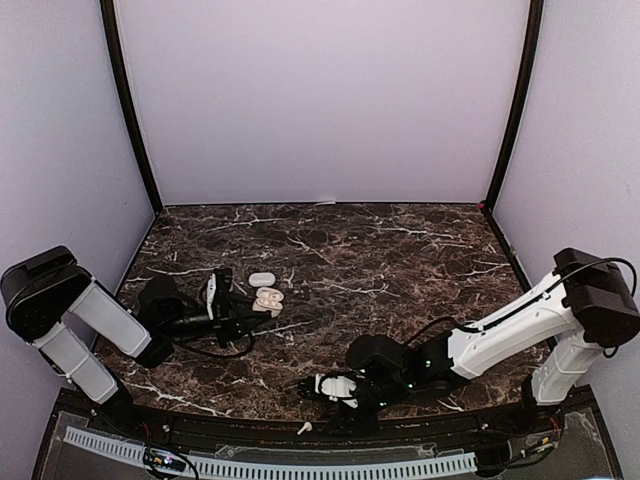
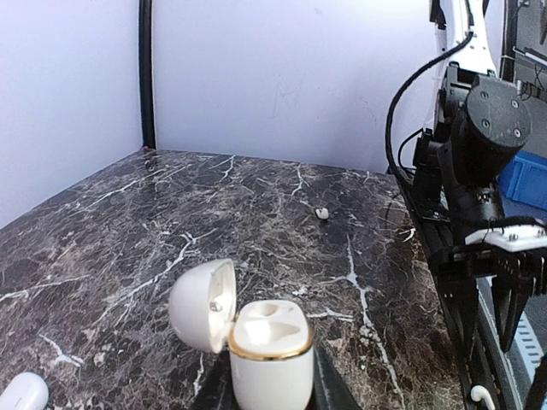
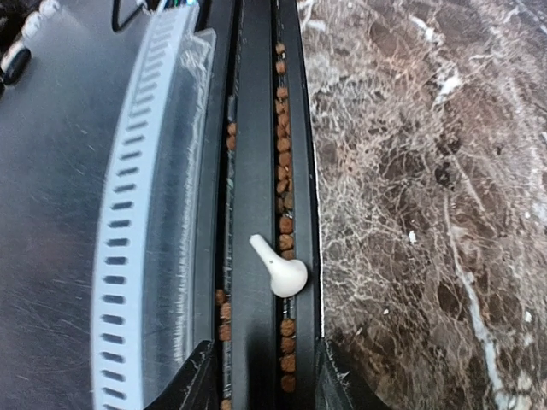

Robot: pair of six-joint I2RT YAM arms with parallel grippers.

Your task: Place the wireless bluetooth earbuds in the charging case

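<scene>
A white charging case (image 2: 272, 367) with a gold rim is held upright in my left gripper (image 1: 255, 315), its lid (image 2: 203, 306) swung open and two hollows showing on top. One white earbud (image 3: 285, 273) lies on the black rail (image 3: 255, 171) along the table's front edge, also visible in the top view as a small earbud (image 1: 305, 428). My right gripper is low over that rail, open, its fingers (image 3: 202, 363) spread apart and the earbud ahead of them in the right wrist view. Nothing is between them.
A white oval piece (image 1: 262, 279) lies behind the case. A small white item (image 2: 321, 213), possibly another earbud, rests farther across the marble table (image 1: 380, 240). Grooves in the rail hold brown bits, with a pale slotted strip (image 1: 320, 468) alongside. The back of the table is clear.
</scene>
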